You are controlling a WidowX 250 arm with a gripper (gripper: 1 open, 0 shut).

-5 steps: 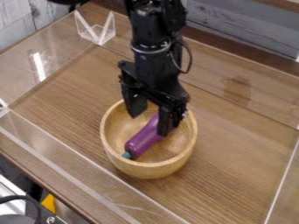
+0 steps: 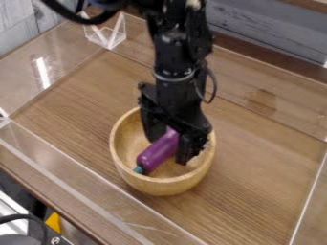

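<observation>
A yellow bowl (image 2: pixel 189 174) sits on the wooden table in the lower middle. In it lies a purple elongated object (image 2: pixel 159 151) with a teal end pointing toward the lower left. My black gripper (image 2: pixel 170 132) is open over the bowl, its fingers at the object's upper end and the bowl's far part, partly hiding both. Whether they touch the object is not clear.
The wooden table (image 2: pixel 255 191) is clear on the left and right. A clear angular object (image 2: pixel 105 31) stands at the back left. A dark cable and a small yellow item lie at the bottom left edge.
The gripper has shifted slightly and its fingers hang over the bowl at a slightly different angle. The bowl and purple object look about unmoved.
</observation>
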